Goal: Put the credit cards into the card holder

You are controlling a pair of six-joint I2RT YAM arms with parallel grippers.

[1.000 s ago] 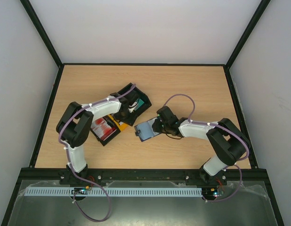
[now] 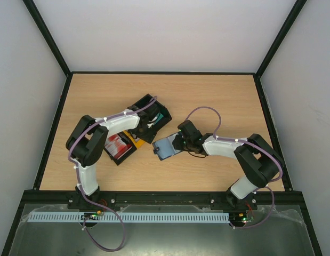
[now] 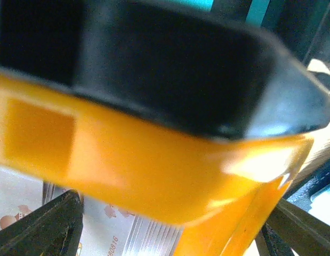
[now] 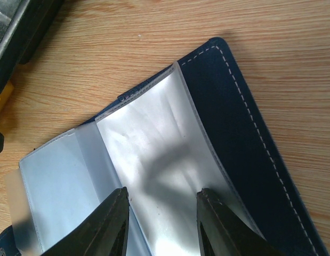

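The card holder (image 4: 149,154) lies unfolded on the table, dark blue outside with clear pockets. Above its middle pocket my right gripper is open, its fingers apart and nothing between them. My left gripper is open over the black and orange box, with the orange part (image 3: 154,160) filling much of the left wrist view. Behind that part, pale flat pieces with reddish spots (image 3: 114,226) show at lower left; whether they are credit cards cannot be told. In the top view the left arm hides the middle of the box.
The black and orange box (image 2: 168,118) stands just left of the holder, with a red and white packet (image 2: 117,145) in its near part. Bare wood (image 2: 218,96) lies behind and right.
My left arm has shifted slightly to the right over the box and now covers more of the teal patch. The right arm and the holder look unmoved.
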